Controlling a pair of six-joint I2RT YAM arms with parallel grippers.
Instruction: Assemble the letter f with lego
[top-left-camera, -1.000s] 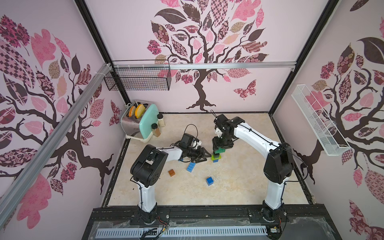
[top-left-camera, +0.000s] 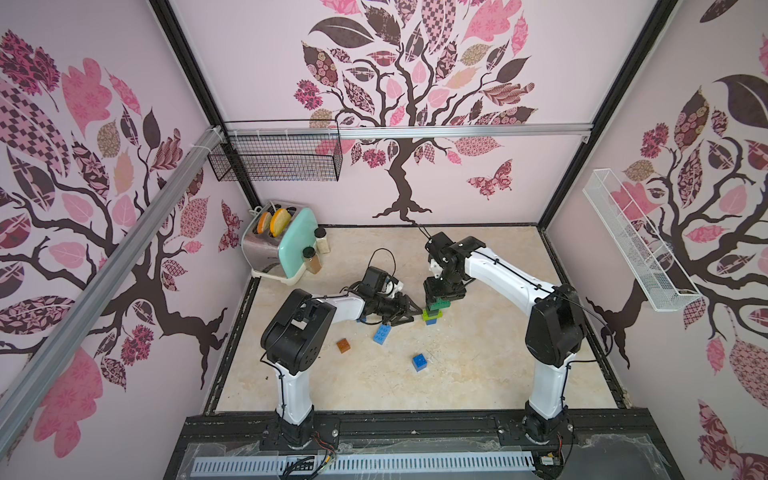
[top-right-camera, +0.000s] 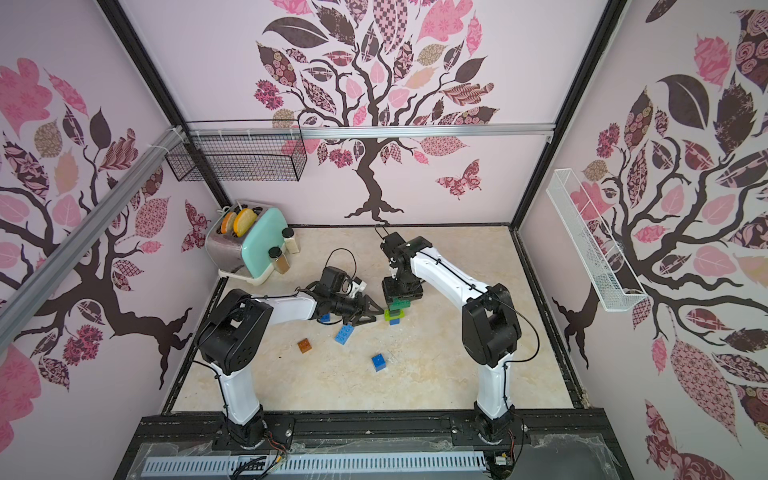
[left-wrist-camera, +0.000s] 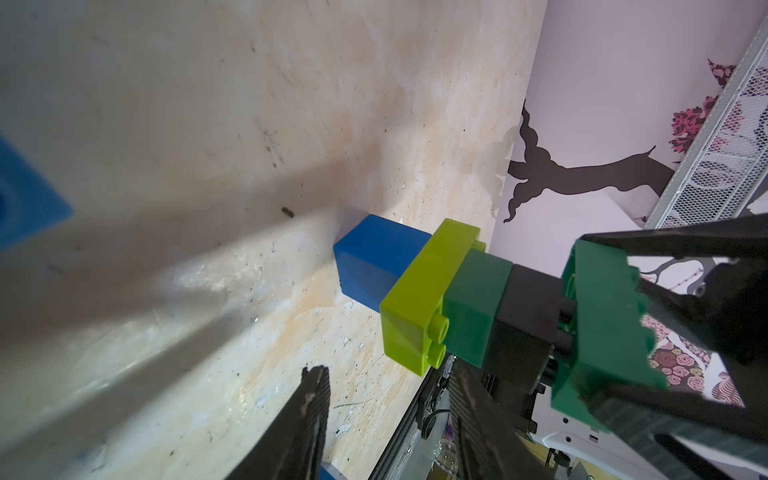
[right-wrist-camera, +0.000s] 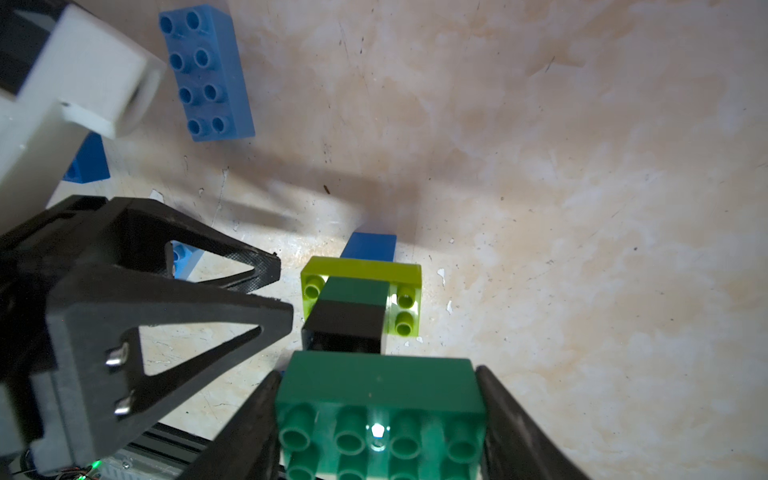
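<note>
A stack stands on the table, with a blue brick (left-wrist-camera: 376, 260) at the base. Above it come a lime brick (left-wrist-camera: 428, 296), a dark green brick (left-wrist-camera: 478, 308) and a black brick (left-wrist-camera: 524, 324). My right gripper is shut on the ends of a long green brick (right-wrist-camera: 380, 380), held over the stack's top. Some black studs (left-wrist-camera: 566, 312) still show beneath that brick, so a gap remains on this side. Left of the stack, my left gripper is part open with nothing between its fingers, its fingertips close to the lime brick but apart from it.
Loose on the table lie a long blue brick (top-left-camera: 381, 333), a small blue brick (top-left-camera: 420, 362) and an orange-brown brick (top-left-camera: 343, 345). A toaster (top-left-camera: 280, 240) and two shakers (top-left-camera: 311, 260) stand at the back left. The table's right side is free.
My right gripper has come slightly down and toward the front with the green brick in it. The left arm and the lower stack look unmoved.
</note>
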